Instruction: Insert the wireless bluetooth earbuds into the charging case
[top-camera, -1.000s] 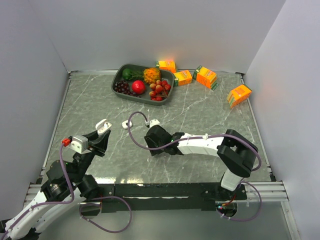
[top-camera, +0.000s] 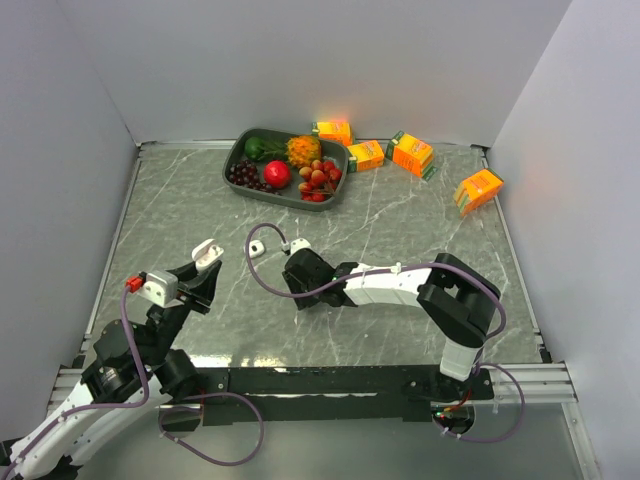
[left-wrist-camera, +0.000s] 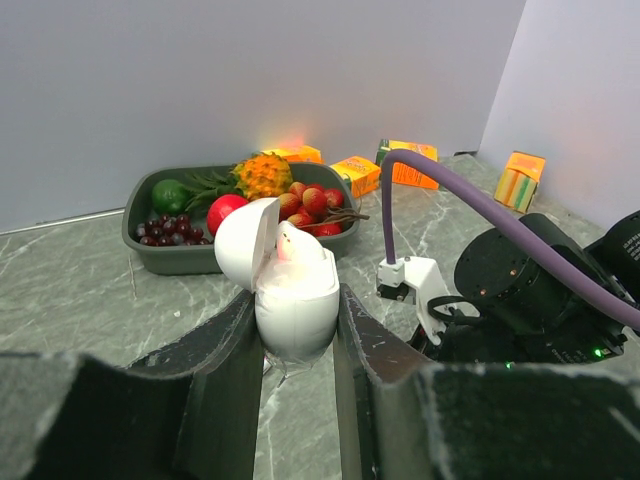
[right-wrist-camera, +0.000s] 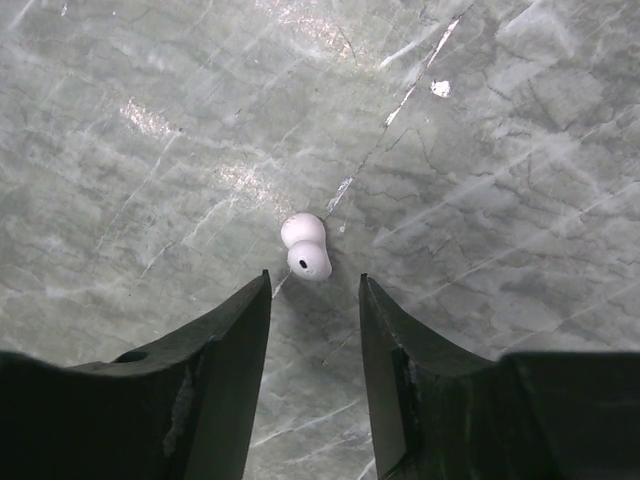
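In the left wrist view, the white charging case (left-wrist-camera: 296, 308) stands upright with its lid open, and my left gripper (top-camera: 205, 270) is shut on it, raised at the left in the top view. A white earbud (right-wrist-camera: 307, 255) lies on the marble table (right-wrist-camera: 150, 220) in the right wrist view, just beyond and between the fingertips of my open right gripper. A small white object (top-camera: 254, 249) lies left of the right arm in the top view; its detail is too small to tell.
A grey fruit tray (top-camera: 233, 176) is at the back centre. Several orange boxes (top-camera: 411, 153) stand at the back and right. Walls bound the table at back and sides; the left and middle surface is mostly clear.
The right arm has shifted slightly left, and its cable with it. The left arm and the case in its gripper have not visibly moved.
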